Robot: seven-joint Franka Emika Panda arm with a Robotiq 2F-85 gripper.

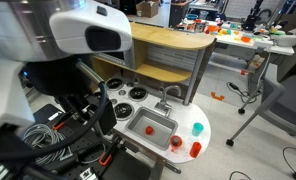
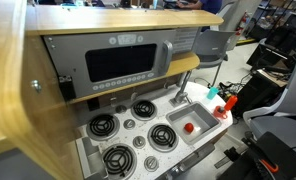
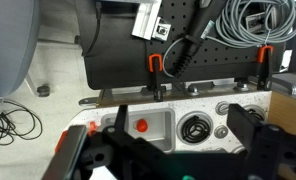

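A small round red object (image 1: 150, 129) rests in the grey sink (image 1: 164, 139) of a toy kitchen; in the wrist view the red object (image 3: 142, 125) shows in the sink basin. Right of the sink stand a turquoise cup (image 1: 197, 129) and two red items, a red cup (image 2: 220, 113) and a taller red bottle (image 2: 230, 102). Above the bench by the sink and stove hangs my gripper, its dark fingers (image 3: 121, 118) spread wide apart. Nothing shows between them. My white arm (image 1: 48, 40) fills the left of the first exterior view.
Black coil burners (image 2: 119, 158) lie left of the sink. A tall faucet (image 1: 171, 92) rises behind it. The microwave (image 2: 118, 60) and wooden shelf (image 1: 168, 36) stand at the back. Coiled cables (image 3: 250, 22) and a black bench (image 3: 108, 60) lie in front.
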